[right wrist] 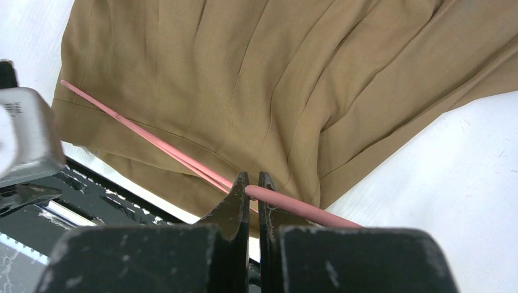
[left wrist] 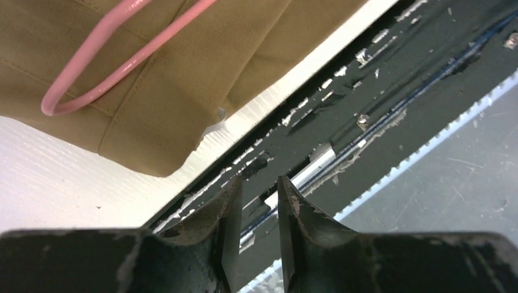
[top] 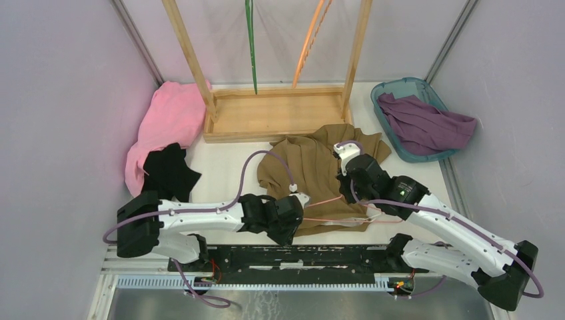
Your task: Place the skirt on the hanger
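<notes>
The brown skirt [top: 300, 167] lies spread and creased on the white table. A pink hanger [right wrist: 293, 206] crosses it, with my right gripper shut on it. My left gripper is at the table's front edge, fingers apart with nothing between them, pointing toward the dark rail. In the left wrist view the hanger's bent end [left wrist: 58, 101] lies over the skirt's lower folds, beyond that gripper's fingers.
A wooden rack [top: 276, 137] with green and orange hangers stands behind. Pink [top: 166, 113] and black cloths [top: 166, 175] lie left; a teal basket [top: 410, 157] with purple cloth is at back right. Walls bound both sides.
</notes>
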